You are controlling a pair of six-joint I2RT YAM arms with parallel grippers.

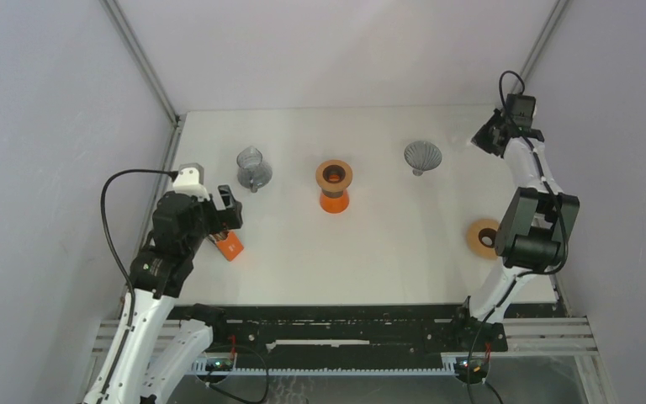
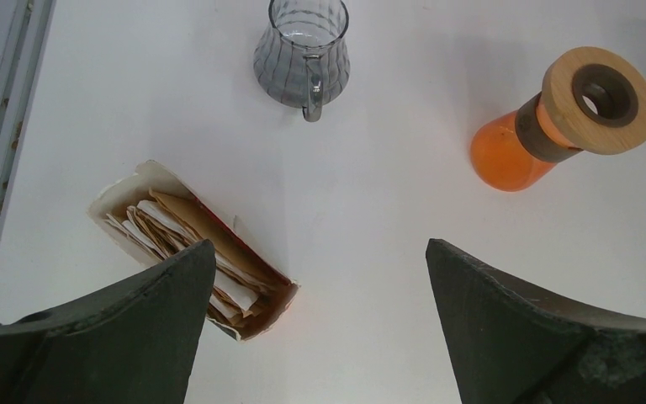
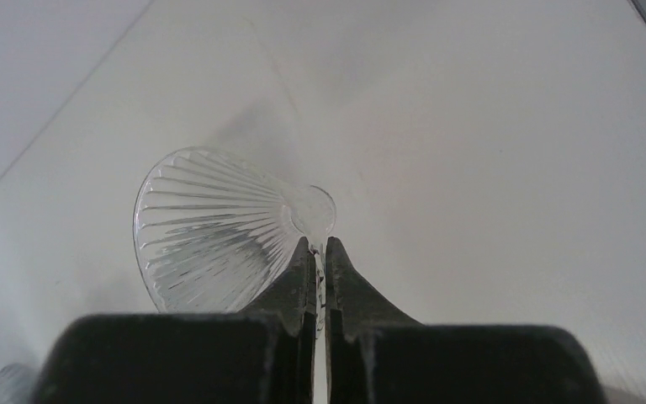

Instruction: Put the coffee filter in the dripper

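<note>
In the right wrist view a clear ribbed dripper cone [image 3: 210, 223] hangs at the fingertips of my right gripper, which is shut on its wall. The top view has that gripper over the far right of the table, where the clear cone hardly shows. My left gripper stands open and empty above the left side. Beneath it, an open box [image 2: 244, 227] is packed with brown and white paper filters [image 2: 185, 227]. A second, grey ribbed dripper [image 1: 423, 155] lies on the table right of centre.
At the table's middle stands an orange stand [image 1: 334, 202] with a wooden collar [image 2: 585, 109]. A grey glass jug [image 2: 303, 63] is at back left. Another wooden ring [image 1: 479, 238] lies near the right arm. The front middle of the table is bare.
</note>
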